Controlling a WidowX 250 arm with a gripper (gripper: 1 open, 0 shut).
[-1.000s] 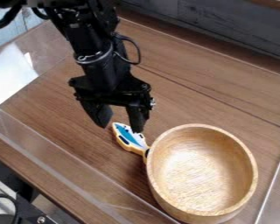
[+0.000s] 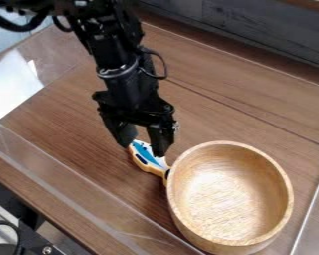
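Note:
My black gripper (image 2: pixel 141 135) hangs over a small blue, white and orange object (image 2: pixel 148 160) on the wooden table, its fingers apart and just above or beside that object's upper end. The object lies at a slant, its lower end against or close by a round wooden bowl (image 2: pixel 229 187), which stands empty to the lower right. Whether the fingers touch the object is hard to tell.
The wooden table (image 2: pixel 249 105) is clear behind the bowl and to the left. A grey wall runs along the back. A white patch shows at the left, and clear edging runs along the near left and right.
The gripper has shifted slightly to the right and down toward the small object. The object and bowl look unmoved.

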